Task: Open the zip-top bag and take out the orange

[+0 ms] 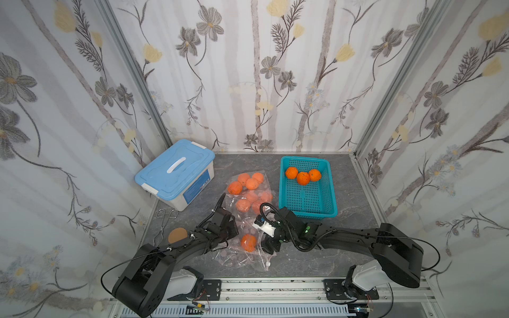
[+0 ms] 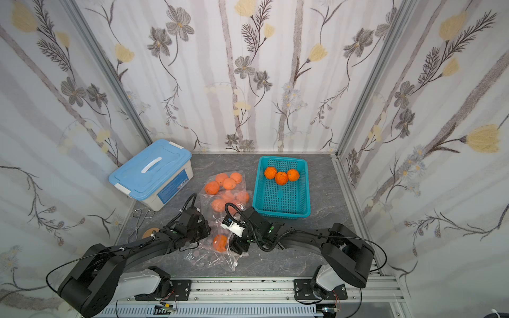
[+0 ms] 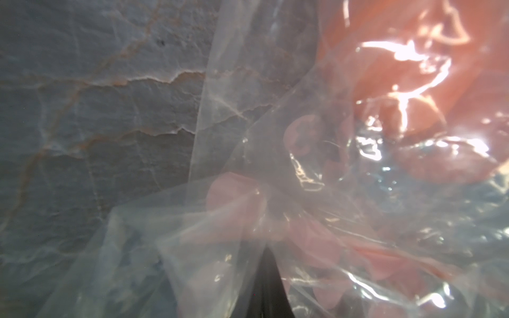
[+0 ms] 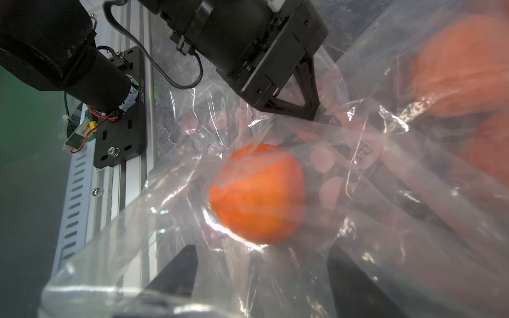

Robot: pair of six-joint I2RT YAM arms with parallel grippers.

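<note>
The clear zip top bag point(image 1: 249, 228) lies on the table, with several oranges grouped at its far end. A single orange point(image 4: 259, 196) sits near the bag's front end, under film. My left gripper is shut on the bag's film; folds run together at its fingertips. To the right of the near orange is my right gripper, its fingers point(image 4: 177, 270) spread apart and seen hazily through plastic. The orange shows beyond their tips, not gripped. Whether both fingers are inside the bag is hard to tell.
At the back right, a teal basket point(image 1: 305, 204) holds 3 oranges. A blue-lidded box point(image 1: 177, 167) stands at the left, with scissors point(image 1: 165, 216) and a round tan disc point(image 1: 177, 235) in front. The table right of the bag's front is clear.
</note>
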